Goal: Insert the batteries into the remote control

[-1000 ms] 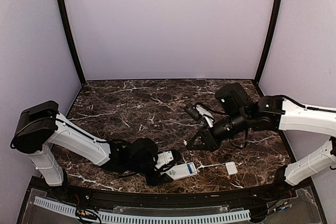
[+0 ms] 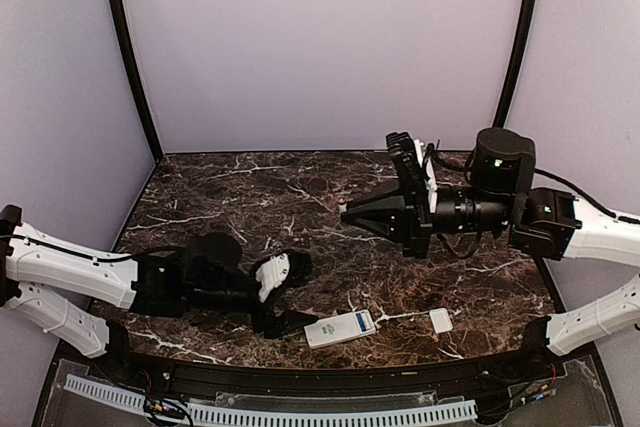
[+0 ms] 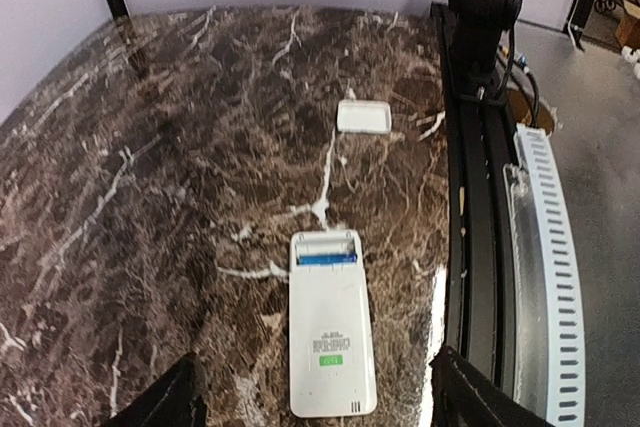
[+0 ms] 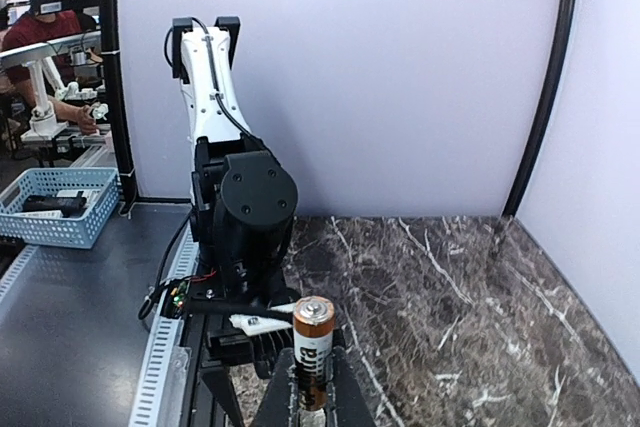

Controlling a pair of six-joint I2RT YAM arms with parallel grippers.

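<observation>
The white remote control (image 2: 340,329) lies near the table's front edge. In the left wrist view the remote (image 3: 331,347) shows a blue strip (image 3: 327,259) inside the recess at its far end. A loose white cover (image 3: 363,117) rests beyond it. My left gripper (image 2: 300,321) is just left of the remote, its fingers (image 3: 168,399) spread apart with nothing between them. Raised over the table, my right gripper (image 2: 350,215) is shut on an orange and white battery (image 4: 313,347), which stands upright between the fingers in the right wrist view.
A slotted white rail (image 2: 330,414) runs along the front, beyond the table's dark edge. Marble tabletop (image 2: 230,197) behind both arms is clear. A blue basket (image 4: 62,209) stands off the table.
My left gripper has drawn back leftward, uncovering more of the remote, and its arm has changed pose. My right gripper has risen and shifted slightly to the left, still bearing the battery.
</observation>
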